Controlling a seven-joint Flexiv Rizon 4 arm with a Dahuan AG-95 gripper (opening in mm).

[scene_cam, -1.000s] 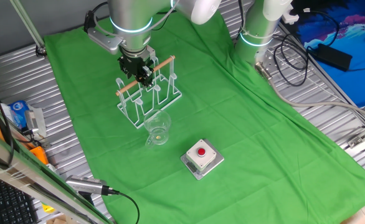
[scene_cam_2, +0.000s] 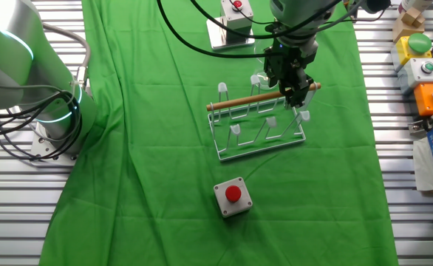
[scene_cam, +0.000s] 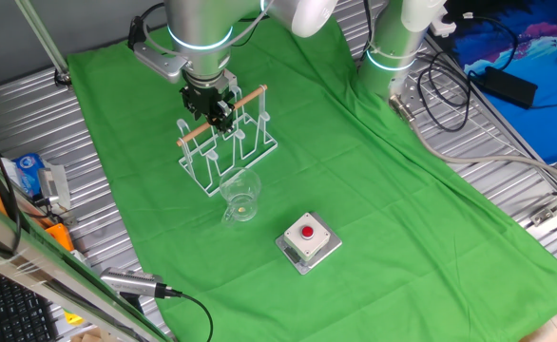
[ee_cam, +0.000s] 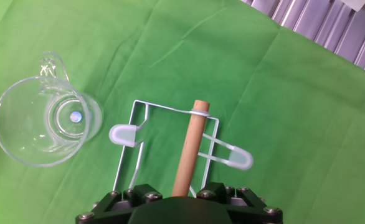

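My gripper [scene_cam: 223, 122] is over the wooden top bar of a white wire cup rack [scene_cam: 256, 152], pointing down. In the second exterior view, the black gripper [scene_cam_2: 296, 87] covers part of the bar near one end. The wrist view has the wooden bar [ee_cam: 190, 146] running in between the black finger parts at the bottom edge; their tips are hidden, so how far apart they stand is unclear. A clear glass mug [ee_cam: 45, 121] stands upright on the green cloth beside the rack, apart from the gripper, handle [ee_cam: 53, 65] outward. No mug shows on the rack's hooks.
A red push-button box [scene_cam: 307, 237] on a metal plate sits beyond the mug. Another red-button box [scene_cam_2: 233, 196] lies on the rack's other side. Cables hang across the arm in the second exterior view. Much of the green cloth [scene_cam: 402, 256] is bare.
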